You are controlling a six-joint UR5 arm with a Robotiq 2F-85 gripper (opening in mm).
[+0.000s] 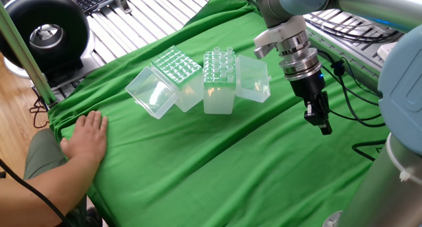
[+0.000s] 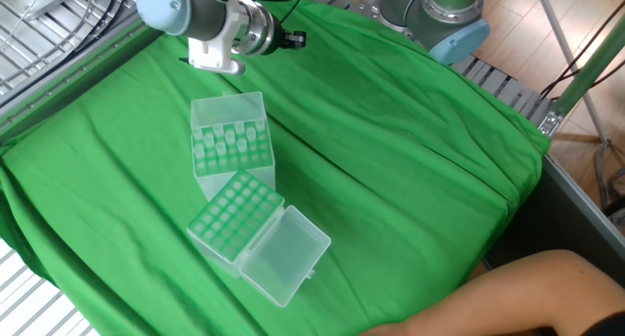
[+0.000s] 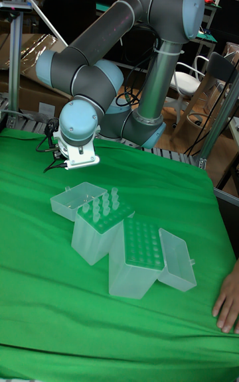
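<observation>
Two translucent boxes with green perforated tops stand close together on the green cloth, their lids swung open. One box (image 1: 219, 98) has several clear tips or tubes (image 3: 106, 201) standing in part of its holes, and its lid (image 1: 253, 78) opens toward the arm. The holes of the other box (image 2: 234, 217) look empty; its lid (image 2: 285, 256) opens toward the person's side. My gripper (image 1: 326, 129) hangs above the cloth, apart from both boxes. Its fingers are dark and small in every view, so their opening is unclear, and nothing held can be made out.
A person's hand (image 1: 86, 140) rests flat on the cloth's edge, beyond the emptier box. Black cables (image 1: 359, 115) hang behind my gripper. Wide stretches of the green cloth (image 2: 391, 170) are clear.
</observation>
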